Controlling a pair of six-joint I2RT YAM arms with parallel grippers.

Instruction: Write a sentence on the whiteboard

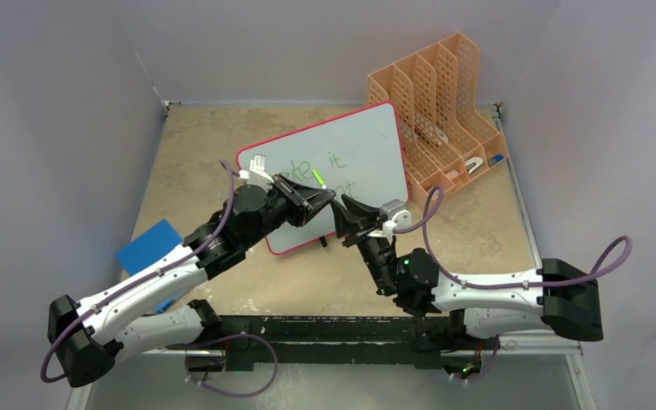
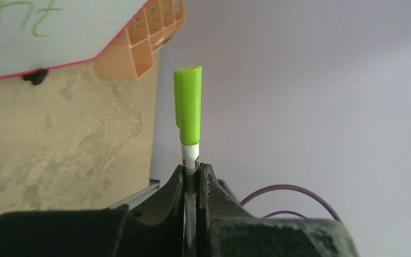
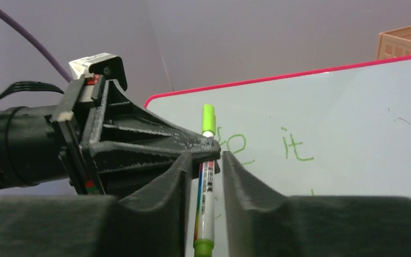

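A slim green-capped white marker [image 2: 190,107] stands up out of my left gripper, which is shut on its barrel. From the right wrist view, the left gripper's fingers [image 3: 166,144] clasp the marker's upper body just below the green end. My right gripper is part open; the marker's lower body shows in the gap, with space on either side of it. The whiteboard [image 1: 367,141], edged in red, lies behind both grippers and bears green handwriting, including "it" [image 3: 296,145]; the left arm hides part of the writing.
An orange divided organizer [image 1: 427,102] stands right of the board, holding a few small items. A blue flat object [image 1: 149,246] lies at the left, partly under the left arm. Bare tabletop [image 1: 470,239] shows at the right.
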